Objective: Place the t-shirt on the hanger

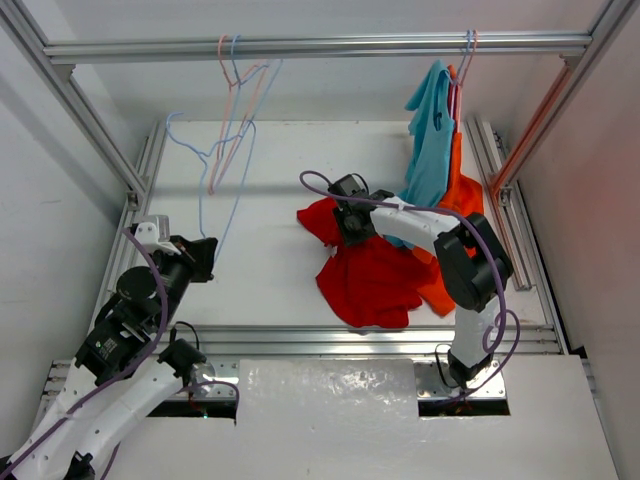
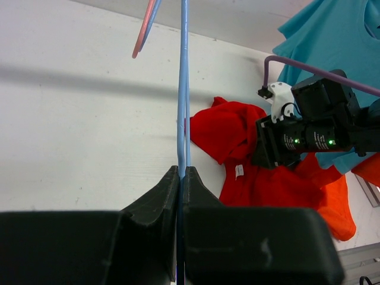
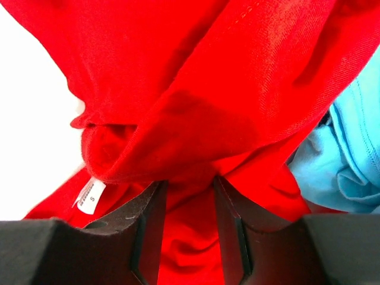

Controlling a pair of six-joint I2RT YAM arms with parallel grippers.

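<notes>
The red t-shirt (image 1: 372, 280) lies crumpled on the white surface, right of centre, with a small white tag (image 3: 91, 196) showing in the right wrist view. My right gripper points down at the shirt, its fingers (image 3: 155, 217) apart and red folds between and below the tips. A thin blue hanger (image 2: 183, 101) passes between the closed fingertips of my left gripper. In the top view that hanger (image 1: 238, 195) rises from the left gripper (image 1: 212, 256), its hook at the upper left, off the rail.
Pink and blue hangers (image 1: 232, 72) hang on the metal rail (image 1: 340, 46) at the left. A turquoise garment (image 1: 430, 140) and an orange one (image 1: 467, 195) hang at the right, close to my right arm. Bare surface (image 1: 275, 250) lies between the hanger and the shirt.
</notes>
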